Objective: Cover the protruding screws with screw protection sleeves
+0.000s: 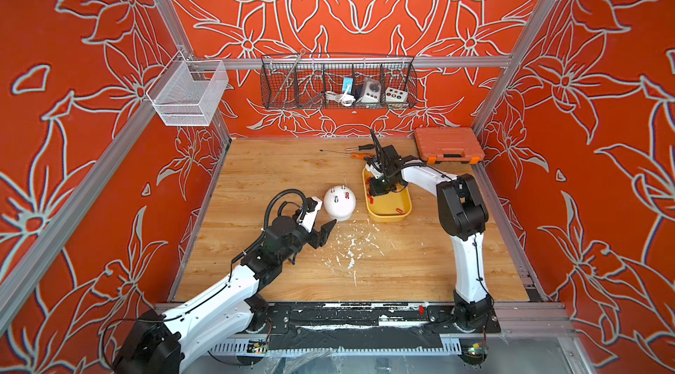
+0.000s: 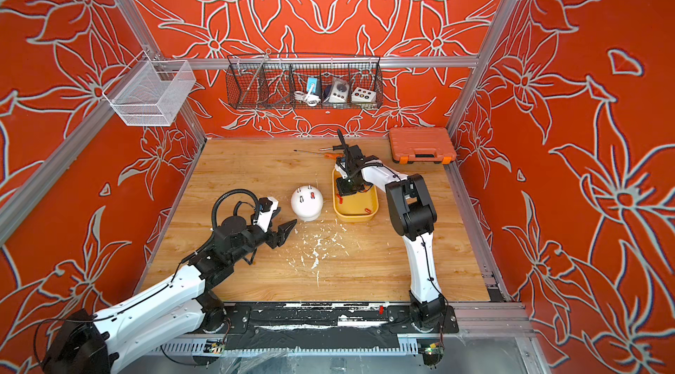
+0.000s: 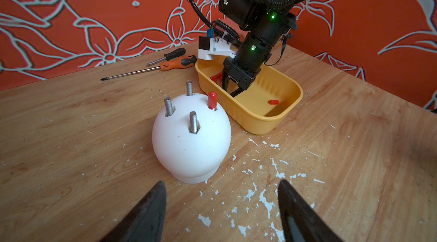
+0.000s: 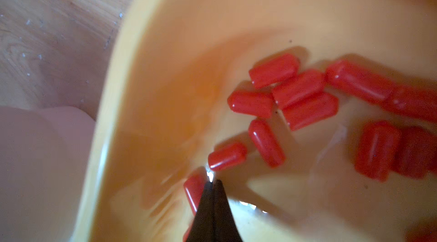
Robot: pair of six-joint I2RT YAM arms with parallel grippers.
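Down inside the yellow tray point(image 4: 116, 87), my right gripper is shut with its fingertips together and nothing between them. A red sleeve point(image 4: 227, 156) lies just beyond the tips, and another red sleeve point(image 4: 193, 192) rests against their left side. Several more sleeves point(image 4: 298, 88) are scattered over the tray floor. In the left wrist view, a white dome point(image 3: 191, 144) carries upright screws; one wears a red sleeve point(image 3: 212, 100), while the front screw point(image 3: 193, 122) and two others are bare. My left gripper stands open and empty in front of the dome.
Two screwdrivers point(image 3: 177, 62) lie behind the tray. An orange case point(image 1: 448, 144) sits at the back right of the table. White flakes point(image 1: 351, 247) mark the wood in front of the dome; the table's left side is clear.
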